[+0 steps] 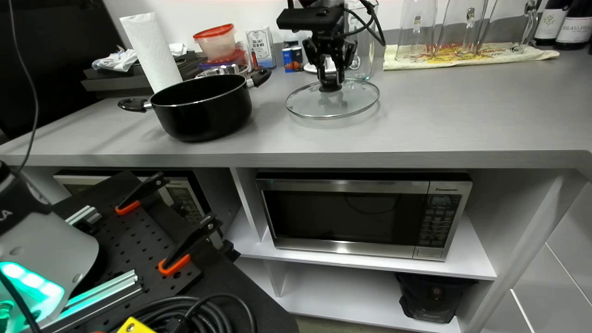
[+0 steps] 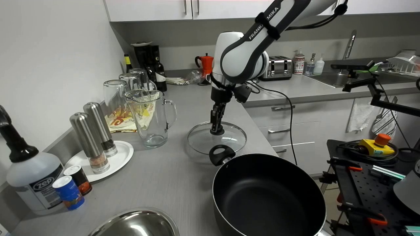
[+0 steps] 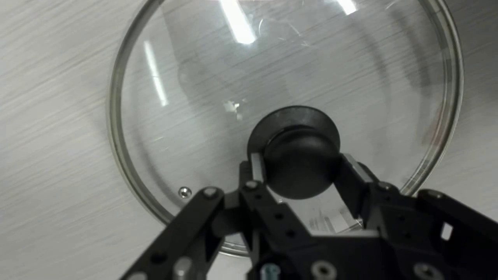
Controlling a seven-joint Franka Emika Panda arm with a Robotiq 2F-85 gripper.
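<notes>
A round glass lid with a metal rim and black knob hangs just above the grey counter. My gripper is shut on the black knob, one finger against each side of it in the wrist view. In exterior view 2 the lid sits behind the black pot, close to its far handle. The pot is uncovered and its inside looks empty. Exterior view 1 has the pot left of the lid, on the counter.
Glass pitcher, plate with two metal grinders and spray bottle line the wall side. A steel bowl sits beside the pot. Right of the lid, the counter is clear up to its front edge.
</notes>
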